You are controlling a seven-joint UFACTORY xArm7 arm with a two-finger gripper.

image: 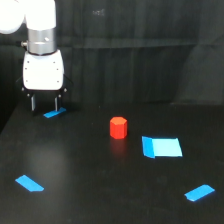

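Note:
My gripper [45, 103] hangs at the upper left of the camera view, below its white housing. Its two dark fingers stand apart, and nothing shows between them, so it is open. A small red block [118, 127] rests on the black table near the middle of the view, well to the right of the gripper and clear of it.
A light blue, roughly square piece [166, 147] lies flat to the right of the block, with a brighter blue strip [148, 147] at its left edge. Other blue strips mark the table at lower left [29, 184], lower right [199, 192] and below the gripper [54, 112]. The front middle is bare.

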